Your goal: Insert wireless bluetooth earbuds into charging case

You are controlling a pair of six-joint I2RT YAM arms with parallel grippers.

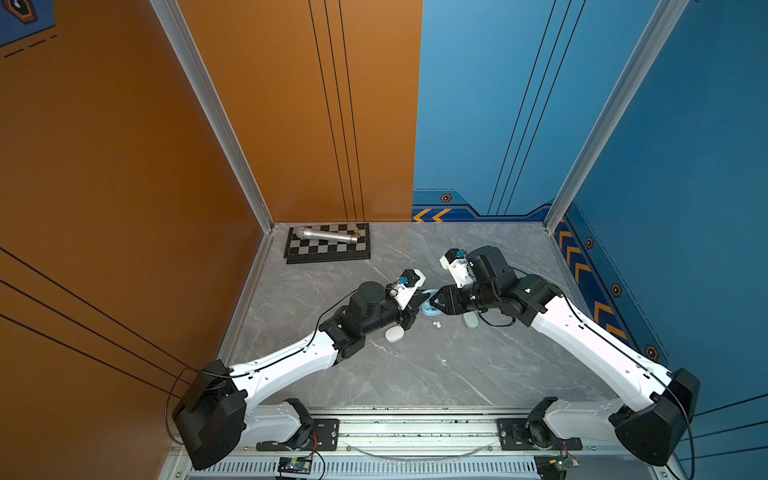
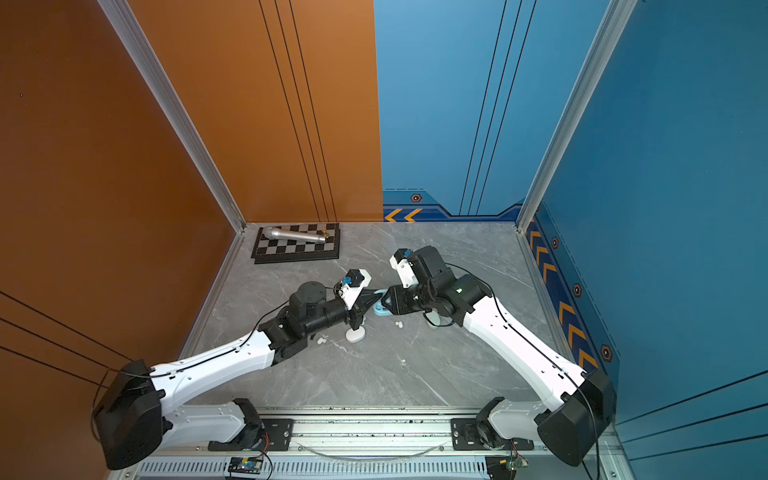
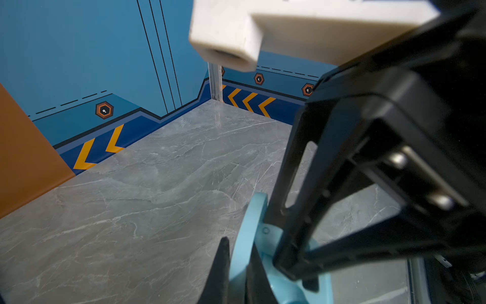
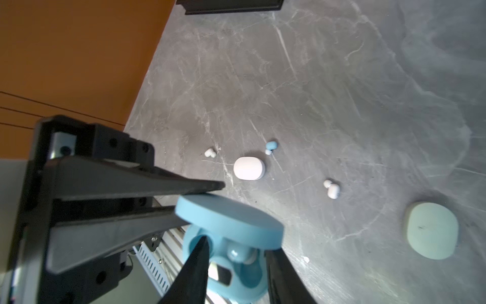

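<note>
A light-blue earbud case [image 4: 227, 220] hangs above the table between both grippers, lid raised, a small pale piece in its base. My left gripper [image 1: 424, 297] is shut at the lid's edge in the left wrist view; whether anything sits between its fingers is hard to tell. My right gripper [image 2: 384, 299] has its fingers apart at the case's base, around or just before it. Loose white earbuds [image 4: 332, 189] lie on the table, along with a blue-and-white piece [image 4: 271, 145].
A white case [image 4: 249, 167] and a pale green case [image 4: 431, 229] lie on the grey table. A checkered board [image 1: 328, 252] with a silver cylinder [image 1: 326, 235] stands at the back left. The back right is clear.
</note>
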